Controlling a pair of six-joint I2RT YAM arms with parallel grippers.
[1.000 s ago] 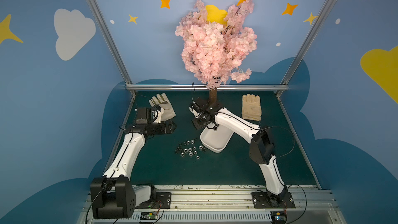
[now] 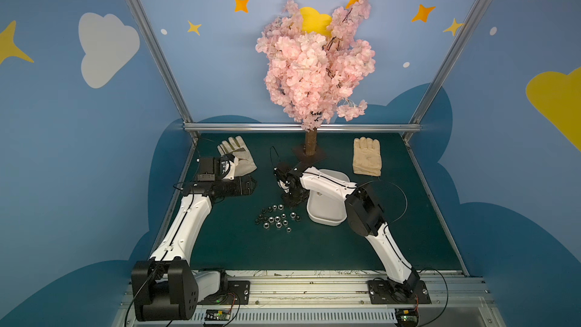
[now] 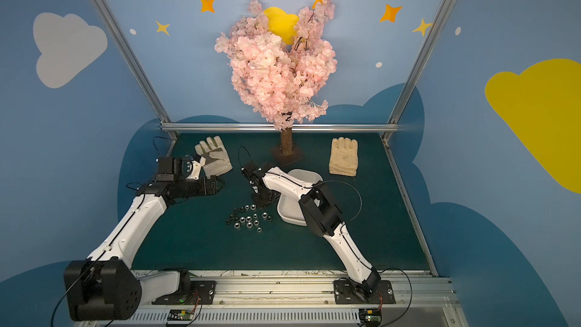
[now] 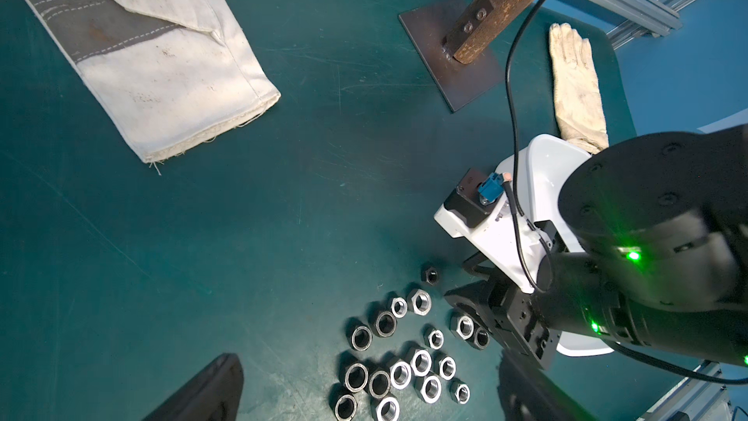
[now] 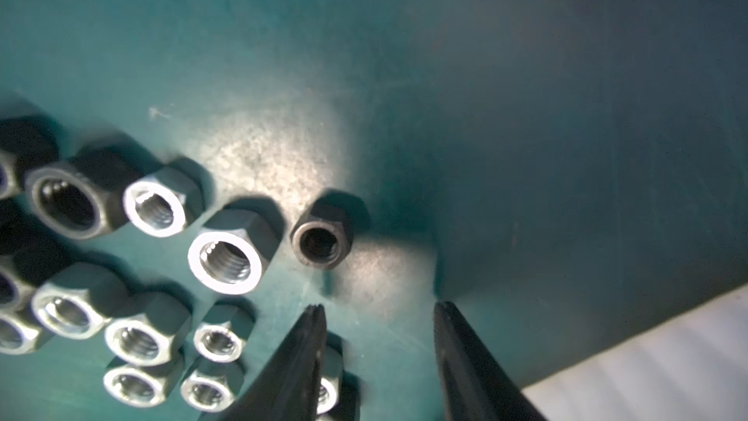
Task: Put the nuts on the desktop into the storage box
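Several silver and dark hex nuts (image 2: pixel 278 219) stand in a loose cluster on the green desktop, left of the white storage box (image 2: pixel 327 220). Over the cluster's right side, my right gripper is open with nothing between its fingers. In the right wrist view, a small dark nut (image 5: pixel 321 235) stands just beyond its fingertips, beside a larger silver nut (image 5: pixel 232 251). My left gripper hangs left of the cluster; its fingers are wide apart and empty. The right arm covers part of the box, so its contents are mostly hidden.
A grey-white glove (image 2: pixel 241 160) lies behind the left arm, and a cream glove (image 2: pixel 366 157) at the back right. A tree's base plate (image 4: pixel 456 58) stands at the back middle. Bare desktop lies in front of the nuts and to the right.
My right gripper has moved forward and down from behind the box to the nuts' right side. The box has shifted slightly right and turned straighter. The left arm has stayed still.
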